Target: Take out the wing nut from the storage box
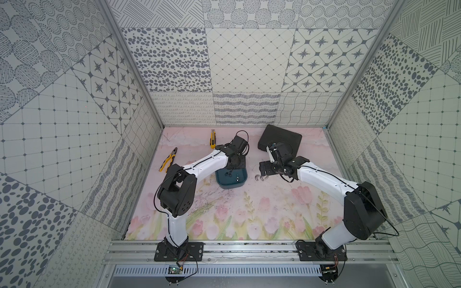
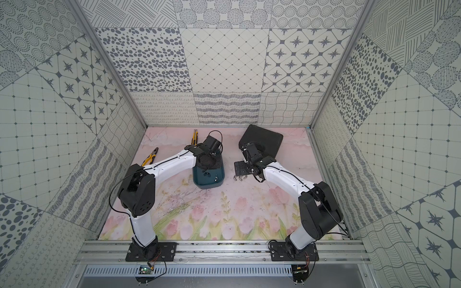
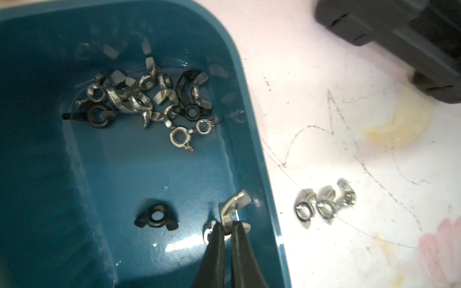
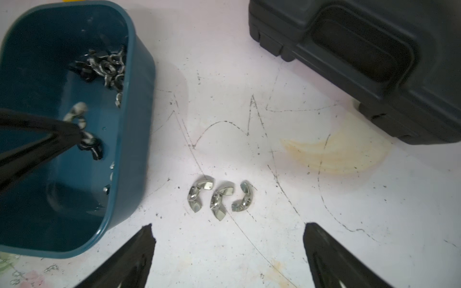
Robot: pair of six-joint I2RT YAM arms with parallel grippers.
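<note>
A silver wing nut (image 3: pixel 233 206) is pinched at the fingertips of my left gripper, which is shut on it and raised above the storage box's floor. The blue storage box (image 3: pixel 261 192) holds a pile of silver and black wing nuts (image 3: pixel 139 100) at its far end. Lower in the box lies a lone black wing nut (image 3: pixel 157 216); a silver one (image 3: pixel 246 226) is partly hidden behind my left fingertips. On the table right of the box sit three silver wing nuts (image 4: pixel 220 199). My right gripper is open near them, nothing between its fingers.
A black case (image 4: pixel 360 52) lies at the back right, close to my right arm. Yellow-handled pliers (image 1: pixel 168 159) and a yellow cutter (image 1: pixel 212 138) rest on the left and back of the table. Its front part is clear.
</note>
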